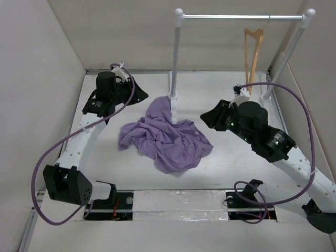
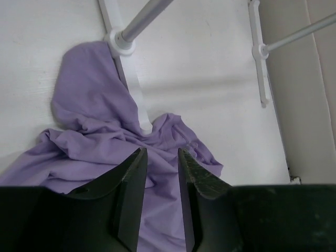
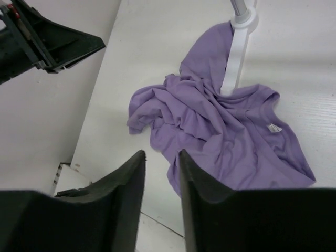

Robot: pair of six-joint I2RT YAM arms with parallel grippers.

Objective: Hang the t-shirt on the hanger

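Observation:
A purple T-shirt (image 1: 165, 144) lies crumpled on the white table around the foot of the rack's left post, also below both wrist cameras (image 2: 100, 157) (image 3: 220, 136). A wooden hanger (image 1: 256, 44) hangs from the rack's top bar (image 1: 236, 17) at the right. My left gripper (image 1: 139, 95) is raised left of the shirt, open, with nothing between its fingers. My right gripper (image 1: 209, 118) hovers over the table right of the shirt, its fingers a little apart and empty.
The rack's posts (image 1: 176, 63) stand on white foot bars at the back middle and right. Walls close in at left, back and right. Bare table (image 1: 100, 152) shows around the shirt.

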